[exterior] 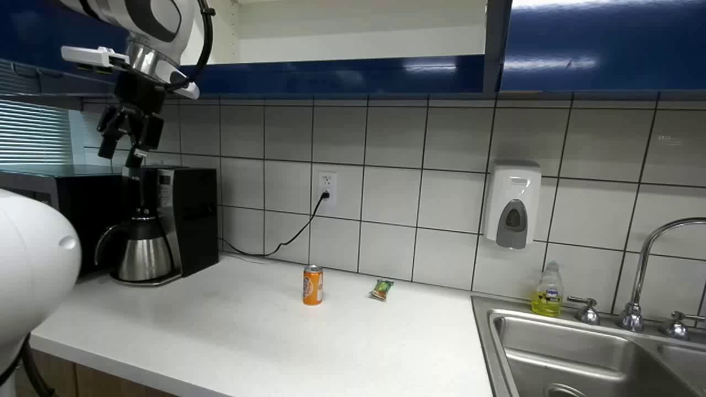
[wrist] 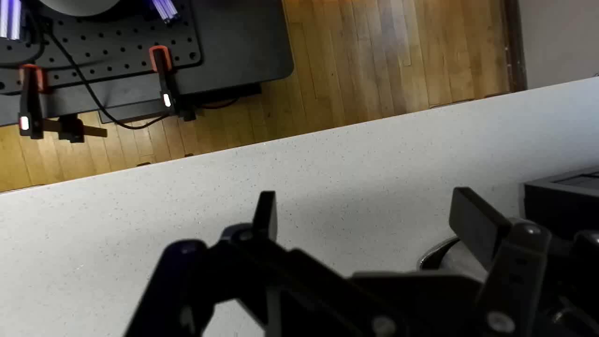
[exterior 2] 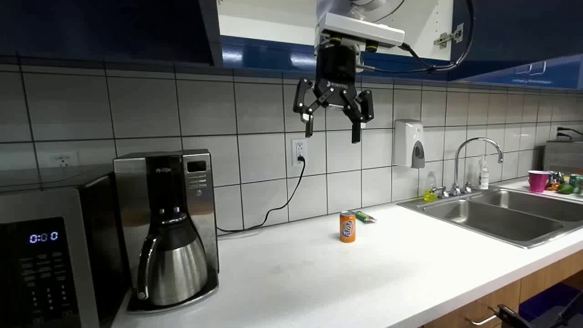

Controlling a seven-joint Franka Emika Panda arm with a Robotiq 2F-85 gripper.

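Note:
High above the white counter, my gripper (exterior 2: 332,136) stands open, its fingers pointing down with nothing between them. In the wrist view the two fingers of the gripper are wide apart over bare counter. An orange Fanta can (exterior: 313,285) stands upright on the counter, well below the gripper and apart from it. Behind the can, near the tiled wall, lies a small green snack packet (exterior: 381,289); exterior view 2 shows it partly covered by the can (exterior 2: 347,227). Neither can nor packet appears in the wrist view.
A coffee maker (exterior 2: 207,229) with a steel carafe (exterior 2: 177,268) stands beside the microwave (exterior 2: 41,257). Above hang blue cabinets, one open (exterior: 360,33). A plugged cord (exterior: 291,241) runs along the wall. The sink (exterior: 576,350) and dish soap (exterior: 547,294) are opposite; the can and packet sit mid-counter.

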